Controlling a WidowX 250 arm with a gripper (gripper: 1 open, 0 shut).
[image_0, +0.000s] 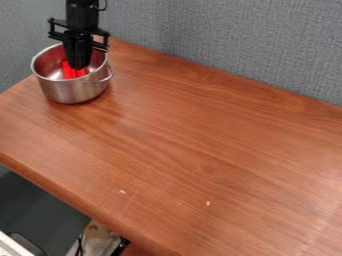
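Note:
A steel pot (70, 89) with a side handle stands at the far left corner of the wooden table. Red objects (72, 73) lie inside it. My black gripper (78, 64) reaches down into the pot from above, its lower part over the red objects. The fingertips are too small and dark to show whether anything is between them.
The wooden table (214, 160) is clear to the right and front of the pot. A grey padded wall (241, 50) runs along the back and left. A dark gap with cables lies beyond the front left edge.

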